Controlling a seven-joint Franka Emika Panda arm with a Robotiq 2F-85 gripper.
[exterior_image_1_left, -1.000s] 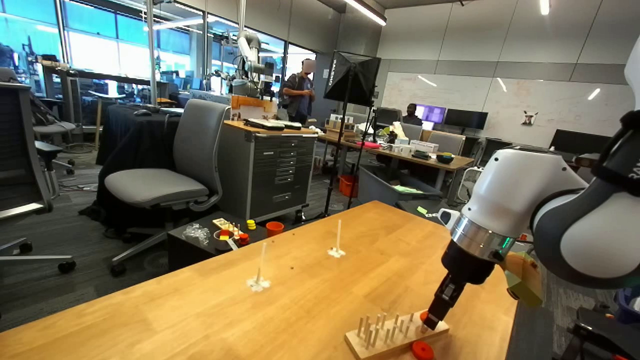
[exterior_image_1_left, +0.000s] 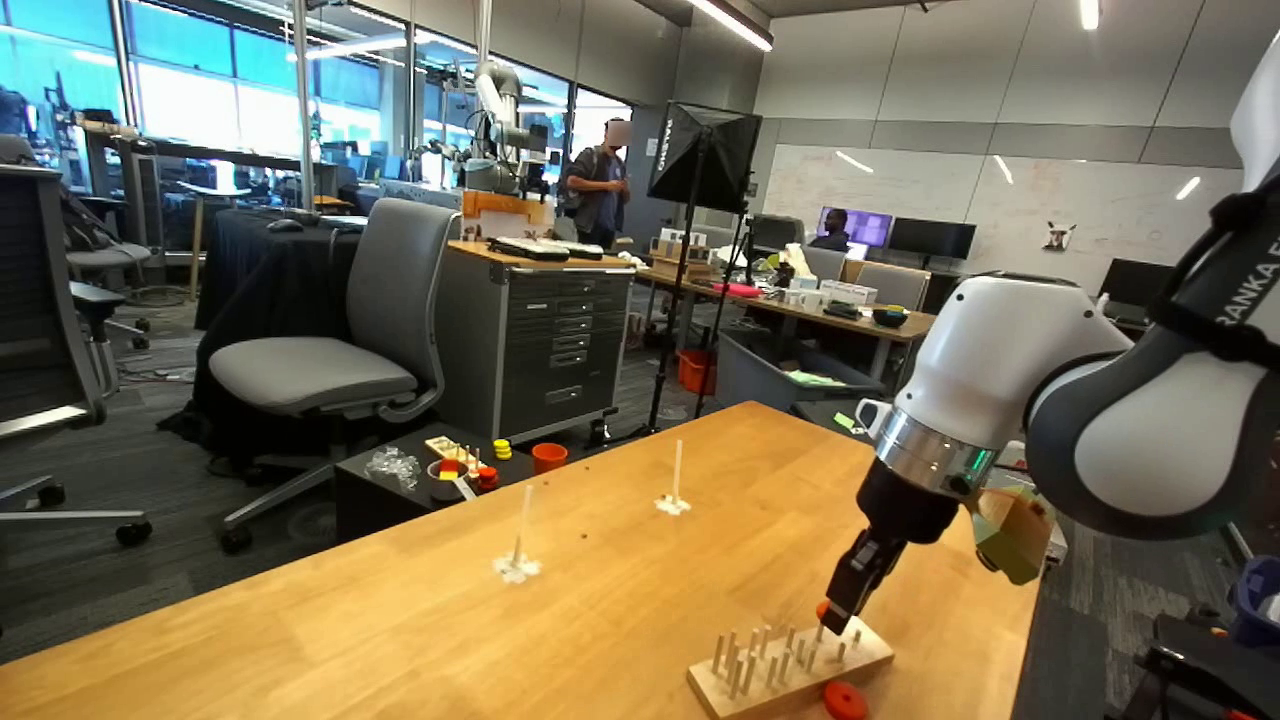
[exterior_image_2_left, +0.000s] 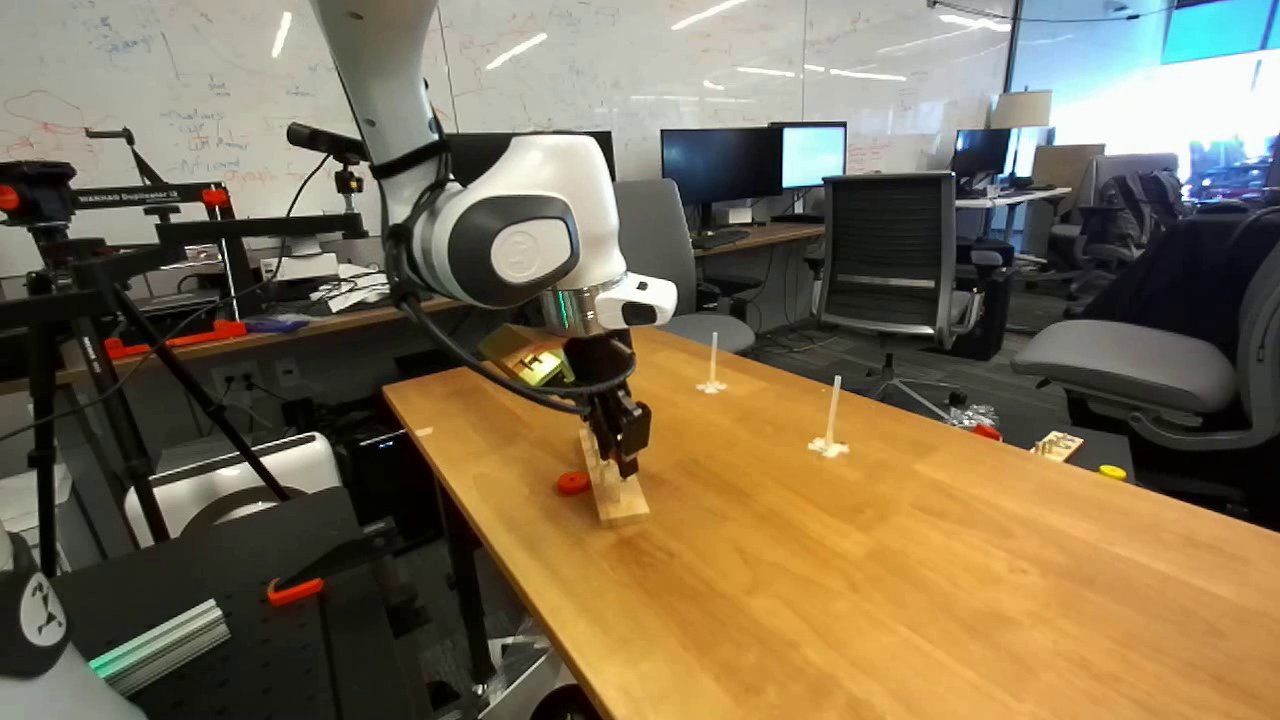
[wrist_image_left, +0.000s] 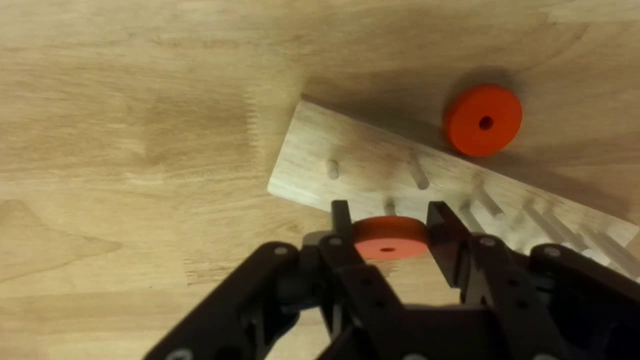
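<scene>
My gripper is shut on an orange-red disc (wrist_image_left: 390, 247) with a small central hole, in the wrist view. It hangs over the edge of a wooden peg board (wrist_image_left: 360, 141), close to a short peg (wrist_image_left: 390, 207). In exterior view 1 the gripper (exterior_image_1_left: 830, 618) is above the board (exterior_image_1_left: 876, 650), with only a sliver of its disc (exterior_image_1_left: 822, 610) showing. A second red disc (wrist_image_left: 484, 120) lies flat on the table beside the board, its hole facing up. Taller pegs (wrist_image_left: 549, 225) stand toward the board's other end.
Two upright rods on white bases, a nearer rod (exterior_image_1_left: 522, 528) and a farther rod (exterior_image_1_left: 677, 474), stand on the wooden table (exterior_image_1_left: 396, 612). Between them and the peg board the tabletop is clear. Off the table, a red cup (exterior_image_1_left: 548, 456) sits on a low black box.
The arm has moved left in exterior view 1 and sits a little higher over the board, carrying the held disc. The board and loose disc look unmoved.
</scene>
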